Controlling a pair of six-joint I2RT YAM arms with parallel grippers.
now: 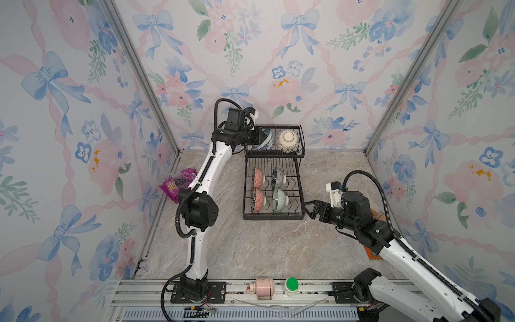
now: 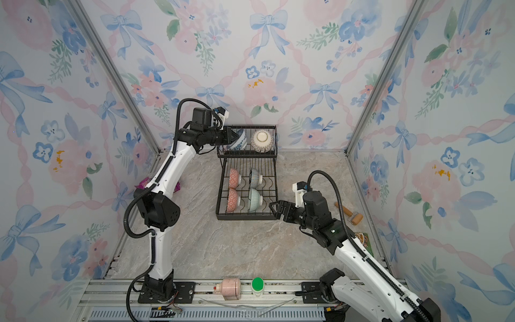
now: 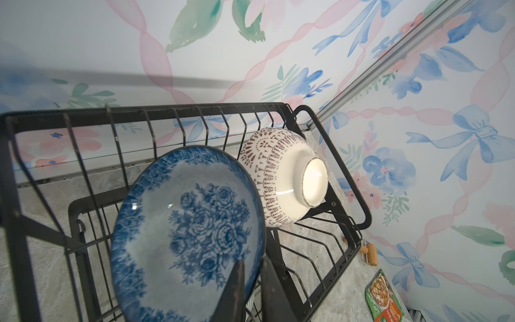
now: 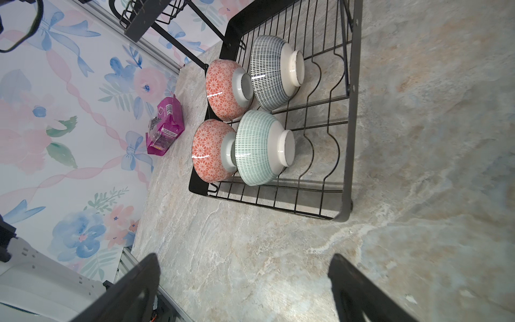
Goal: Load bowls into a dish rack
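Observation:
The two-tier black dish rack (image 1: 273,217) stands at the table's middle. On its upper tier a blue floral bowl (image 3: 209,214) leans tilted, its inside facing the left wrist view. My left gripper is at that bowl's rim, one fingertip over the inside and the other beyond the edge; a narrow gap shows between them. Beside it a brown-patterned cream bowl (image 3: 279,177) shows its foot. The lower tier bears two red bowls (image 4: 228,88), a dark-checked bowl (image 4: 271,72) and a mint bowl (image 4: 260,147), all on their sides. My right gripper stands wide open and empty, right of the rack's front.
A purple packet (image 1: 179,184) lies to the left of the rack. Right of it are a wooden-handled item (image 2: 349,213) and a green-and-orange packet (image 3: 383,297). A pink object (image 1: 264,288) and a green-lidded container (image 1: 291,286) stand at the front rail. The table before the rack is clear.

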